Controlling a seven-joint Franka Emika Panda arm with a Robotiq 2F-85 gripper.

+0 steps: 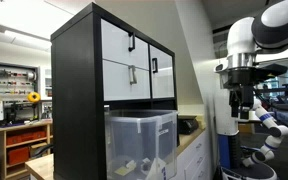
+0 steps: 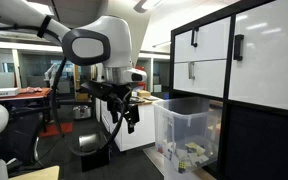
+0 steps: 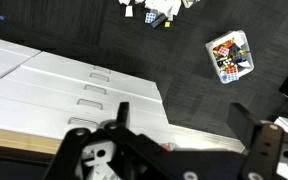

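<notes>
My gripper is open in the wrist view, its two dark fingers (image 3: 121, 112) wide apart with nothing between them. In exterior view 1 the gripper (image 1: 240, 104) hangs in the air at the right, clear of the cabinet. Exterior view 2 has the gripper (image 2: 126, 118) to the left of a clear plastic bin (image 2: 170, 125), apart from it. Small pale and yellow pieces (image 2: 194, 150) lie low in that bin.
A black shelf unit (image 1: 76, 100) with white doors (image 2: 264, 52) holds the bin. White drawers (image 3: 54, 88) run below in the wrist view. On the dark floor sit a white box (image 3: 230, 40) of colourful items and several loose small things.
</notes>
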